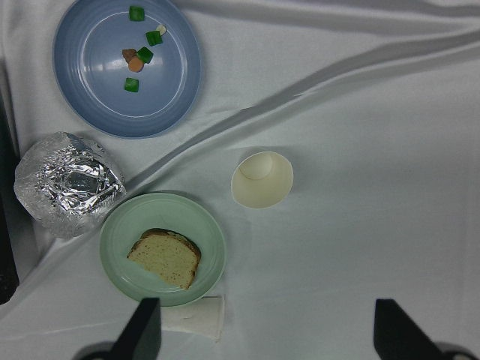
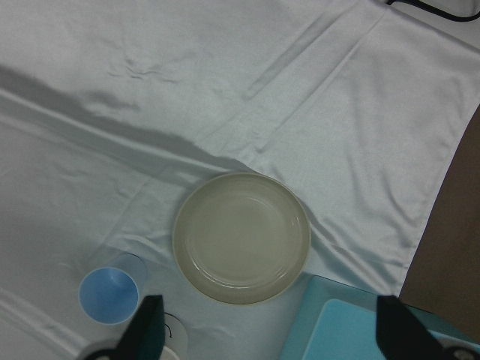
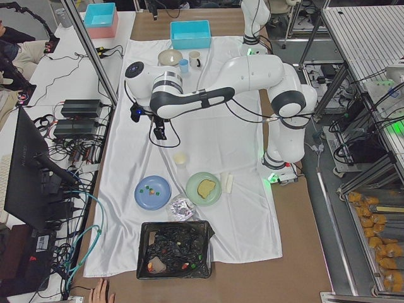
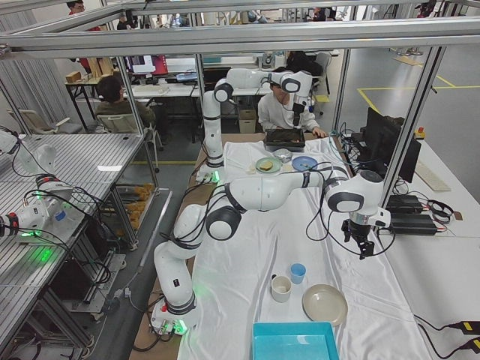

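Observation:
Both grippers hang open over the white cloth, nothing between their fingers. Below my left gripper are a green plate point(image 1: 124, 247) with a bread slice point(image 1: 165, 259), a cream cup point(image 1: 262, 180), a blue plate point(image 1: 97, 82) with several small food pieces, a foil-covered item point(image 1: 70, 184) and a folded white napkin point(image 1: 196, 319). My right gripper looks down on a beige plate point(image 2: 240, 236), a blue cup point(image 2: 109, 296), a partly hidden white mug point(image 4: 280, 289) and a turquoise bin point(image 4: 294, 345).
A black-lined tray point(image 3: 175, 252) with mixed contents sits at one table end, where a person's hand shows. Monitor, cables and boxes line one side. The middle of the cloth is largely clear.

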